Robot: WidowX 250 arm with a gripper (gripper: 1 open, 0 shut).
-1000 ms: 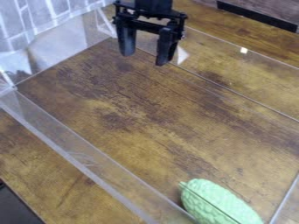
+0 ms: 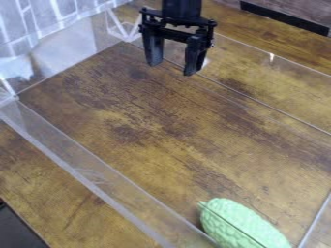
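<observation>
My black gripper (image 2: 173,54) hangs at the top centre of the camera view, open, its two dark fingers apart with nothing between them. It is over the back of a clear-walled enclosure on a brown wooden surface (image 2: 142,126). A pale green, ridged, oblong object (image 2: 241,225) lies at the bottom right inside the enclosure, far from the gripper and partly cut off by the frame's edge.
Clear walls (image 2: 91,174) border the wooden floor on the left, back and right. A small white thing shows behind the gripper's right finger, too hidden to tell. A white gridded curtain (image 2: 39,29) hangs at the back left. The middle of the floor is clear.
The gripper has moved a little to the right over the last second. The green object has not moved.
</observation>
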